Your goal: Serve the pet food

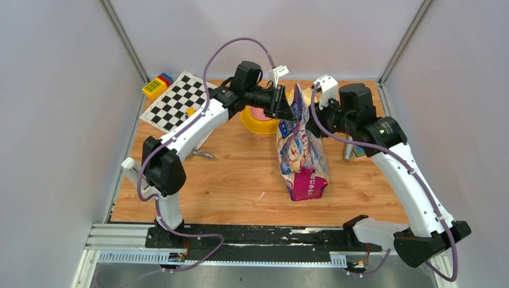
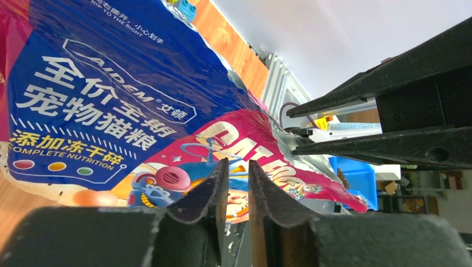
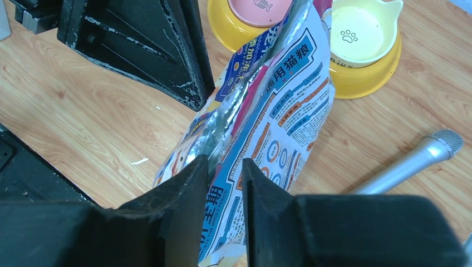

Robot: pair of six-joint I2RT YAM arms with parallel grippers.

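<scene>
The pet food bag point(image 1: 302, 168), printed as cat food point(image 2: 100, 111), stands upright at the table's middle, its crimped top between both grippers. My left gripper is at the bag's top on the left, fingers a little apart in front of the printed face. My right gripper is at the other side, fingers part open against the bag's seam and printed back; whether either pinches the film I cannot tell. Behind the bag are a yellow feeder with a pink bowl point(image 3: 255, 10) and a yellow feeder with a cream bowl point(image 3: 362, 33).
A silver microphone point(image 3: 401, 169) lies right of the bag. A chessboard point(image 1: 171, 105) and toy blocks point(image 1: 155, 89) are at the back left, a metal object point(image 1: 203, 154) below them. The front middle of the table point(image 1: 228, 186) is clear.
</scene>
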